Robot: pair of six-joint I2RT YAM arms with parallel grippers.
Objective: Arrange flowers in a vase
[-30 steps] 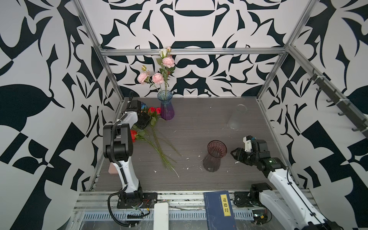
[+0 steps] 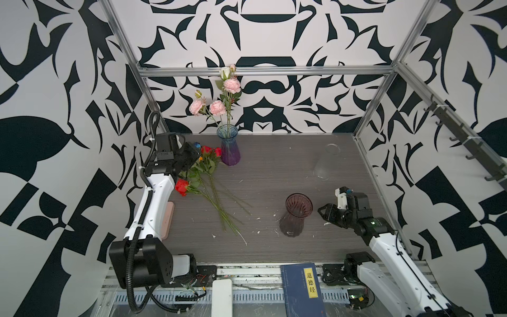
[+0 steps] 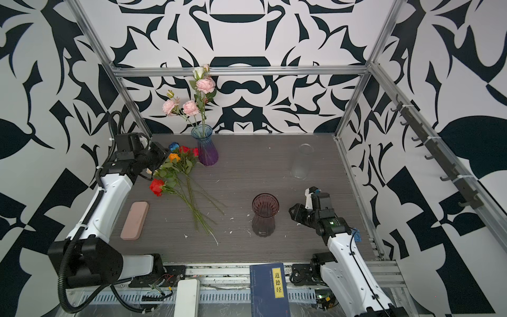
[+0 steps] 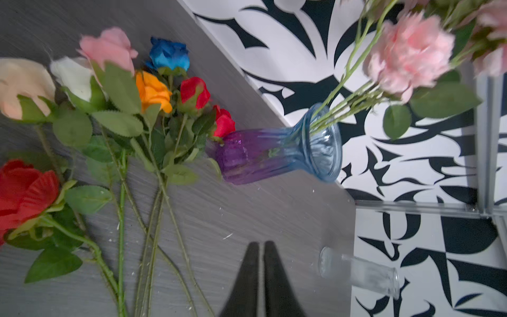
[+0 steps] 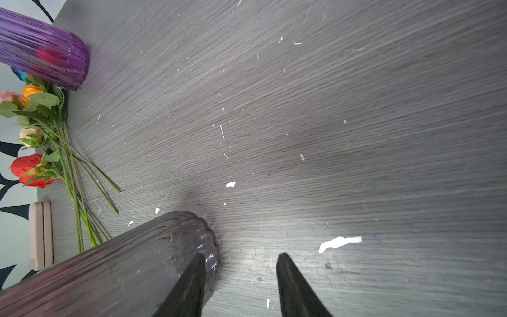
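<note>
Loose roses lie bunched on the table: blue [image 4: 168, 52], orange [image 4: 153, 91], white [image 4: 78, 79] and several others, including a large red rose [image 4: 23, 187]. Their green stems [image 2: 224, 211] point toward the front. My left gripper is above them, its fingertips separated by a thin gap with nothing between. Behind stands a blue-purple vase [image 2: 229, 145] holding pink flowers [image 2: 217, 107]. A dark reddish ribbed vase [image 2: 294, 216] stands empty at front centre. Just right of it my right gripper is part open, bare table between its fingers.
A clear glass [image 2: 326, 162] stands at the back right. The pink case [image 3: 135, 220] lies by the left arm. A blue book [image 2: 303, 290] and white box [image 2: 221, 297] are at the front. The table centre is free.
A second ago my left gripper was low at the blooms. The right arm has not moved.
</note>
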